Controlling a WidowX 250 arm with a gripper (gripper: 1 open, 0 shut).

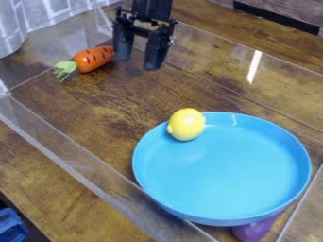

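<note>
The dark gripper [138, 49] is at the top middle, standing open low over the wooden floor, its two fingers spread with nothing clearly between them. To its left lies an orange toy carrot [93, 59] with green leaves. A yellow lemon [187, 124] sits at the upper left edge of a large blue plate [221, 175] in the lower right.
A purple object [256, 228] is partly hidden under the plate's bottom right. Clear plastic walls border the left side, with a draped white and grey cloth [10, 24] at top left. The wooden surface [252, 76] is bare at right and centre.
</note>
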